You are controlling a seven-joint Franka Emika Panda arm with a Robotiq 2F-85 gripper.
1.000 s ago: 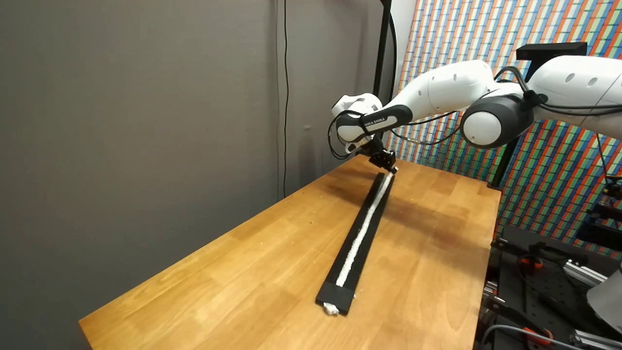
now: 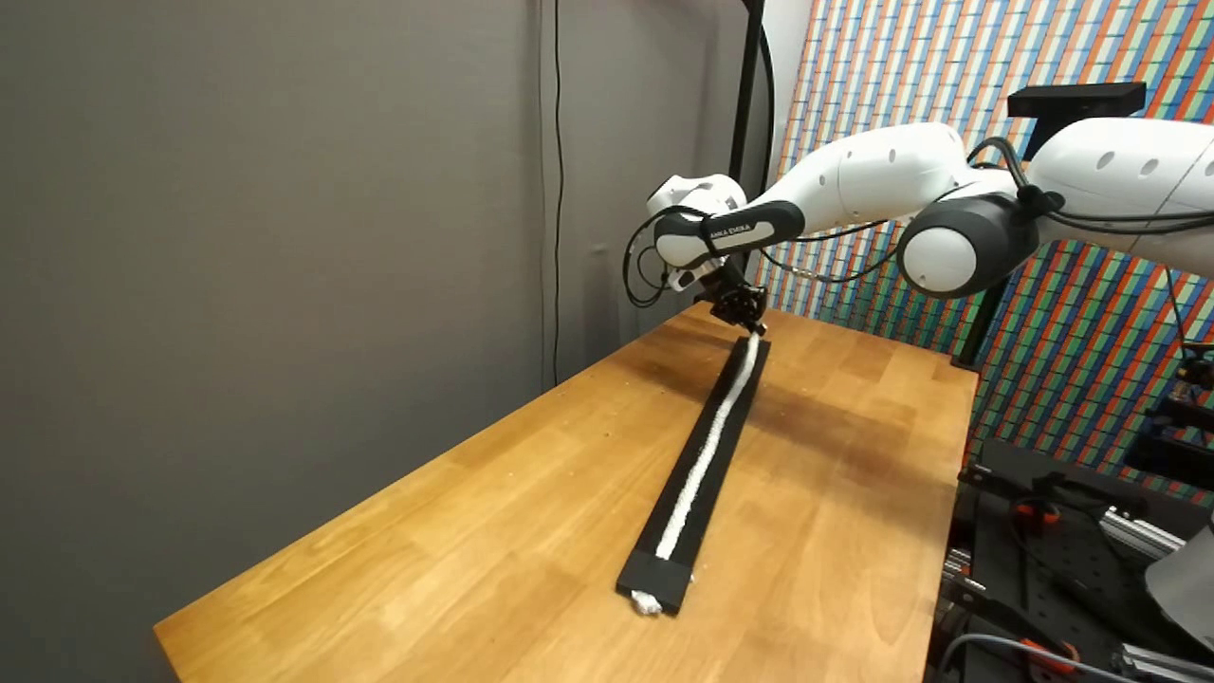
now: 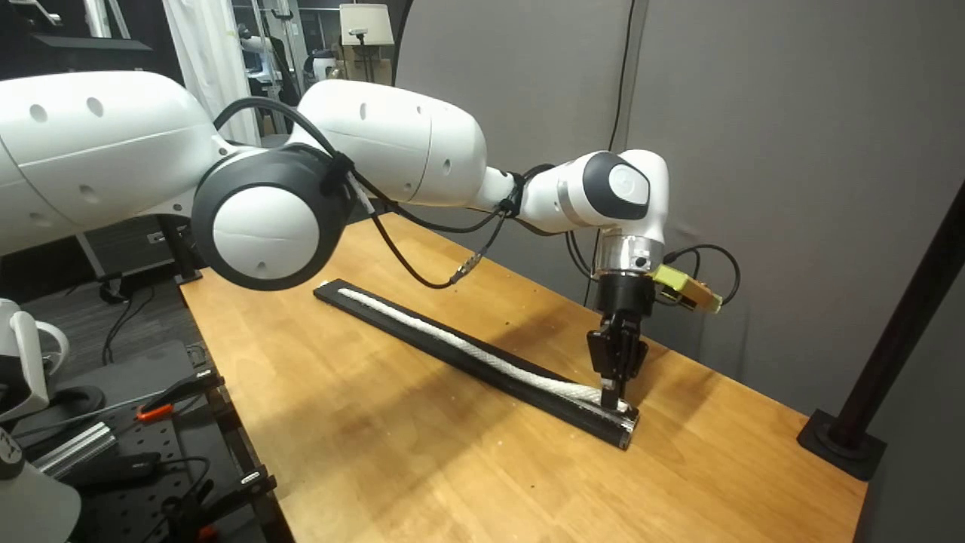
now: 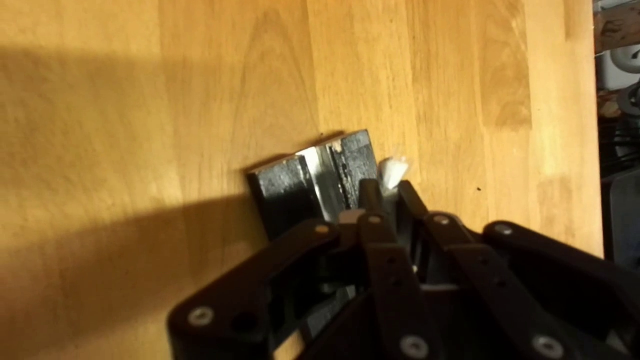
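A long black board (image 3: 507,384) lies on the table, with a white rope (image 3: 479,351) running along it. At the board's far end in exterior view 1, my gripper (image 2: 756,326) is low and shut on the rope near its end. The wrist view shows the rope's frayed white tip (image 4: 393,171) sticking out past the gripper. Beside it there, a pale, shiny groove (image 4: 325,180) in the board's end is bare, and the rope tip sits off to its right. At the near end, a bit of rope (image 2: 645,603) pokes out from under a black cover (image 2: 660,574).
The wooden table (image 2: 512,524) is clear around the board apart from small specks. A grey wall (image 2: 341,285) runs along one side. A black post (image 3: 868,362) stands near the table's far corner. Tools and a rack (image 2: 1070,569) lie off the table's other side.
In exterior view 1 my gripper has shifted slightly left, and the rope's end has moved with it. The board and the rest of the rope look unmoved.
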